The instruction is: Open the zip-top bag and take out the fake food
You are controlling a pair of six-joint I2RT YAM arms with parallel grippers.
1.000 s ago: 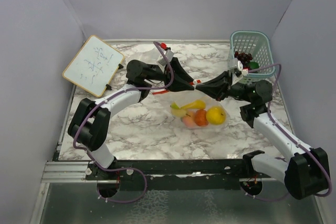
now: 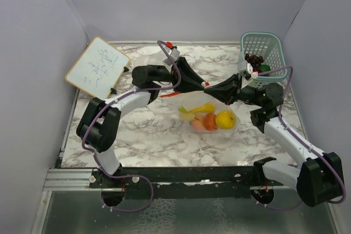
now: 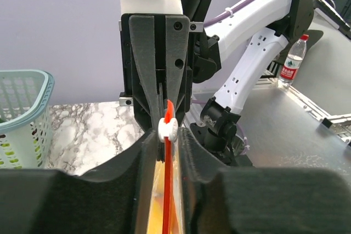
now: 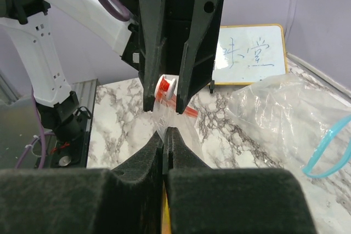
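Note:
The zip top bag [image 2: 186,102] lies in the middle, holding a banana [image 2: 203,108], an orange fruit [image 2: 209,121], a yellow fruit [image 2: 225,119] and a peach [image 2: 197,125]. Its top is raised between the grippers. My left gripper [image 2: 198,85] stands part open at the white zipper slider on the red zip strip, fingertips either side of it in the right wrist view. My right gripper is shut on the bag's clear plastic just below the slider, facing the left gripper.
A green basket [image 2: 262,36] with grapes stands at the back right. A whiteboard [image 2: 97,68] is at the back left. Another clear bag with a blue strip [image 4: 326,146] lies behind the left arm. The front of the table is clear.
My left gripper and arm have shifted very slightly in the top view, the wrist a little higher in the frame. The right arm and the fruit are nearly unchanged.

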